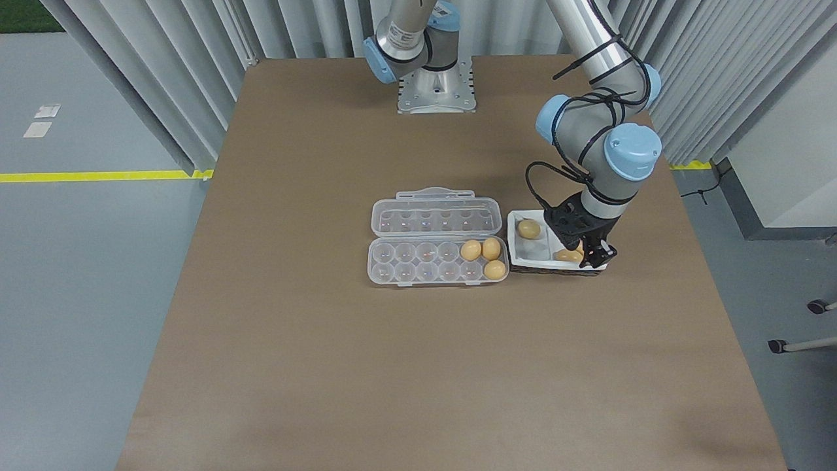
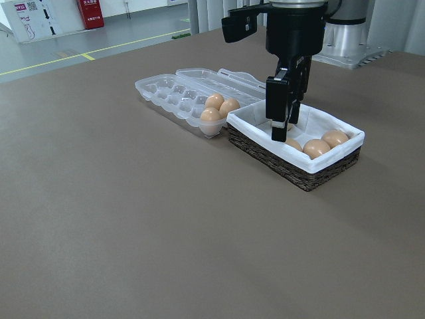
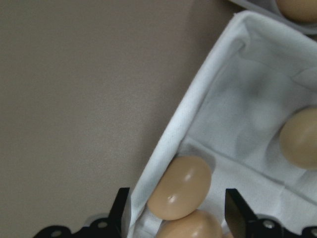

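Note:
My gripper (image 2: 286,113) hangs low over a cloth-lined wicker basket (image 2: 258,147) with several brown eggs in it. In the wrist view the fingers stand open (image 3: 177,208), one finger at the basket's left rim, the other inside, around an egg (image 3: 179,187) just ahead of them; a second egg (image 3: 192,228) lies below it, partly cut off, and another (image 3: 300,138) sits to the right. Beside the basket, the clear egg carton (image 1: 408,263) lies with its lid open and three eggs (image 1: 492,269) at its right end.
The brown table (image 1: 424,361) is clear in front and to the left. A robot base (image 1: 436,98) stands at the back edge.

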